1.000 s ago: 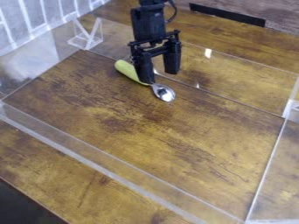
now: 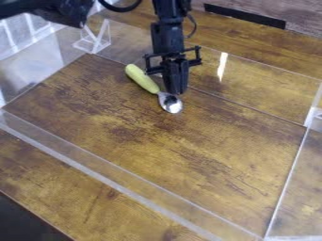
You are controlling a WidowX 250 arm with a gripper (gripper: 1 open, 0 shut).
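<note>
My gripper (image 2: 172,80) is at the back of the clear-walled enclosure, low over a metal spoon (image 2: 171,104). Its fingers look shut; whether anything thin is between the fingertips is too small to tell. The spoon's bowl points toward the front. The spoon's pale yellow-green handle (image 2: 141,77) lies just left of the gripper.
Transparent walls (image 2: 151,193) surround the wooden surface (image 2: 164,155), with a white bracket (image 2: 93,38) at the back left. The middle and front of the enclosed area are clear.
The gripper has moved slightly and come down over the spoon. The spoon has shifted a little to the left and sits more upright in the view.
</note>
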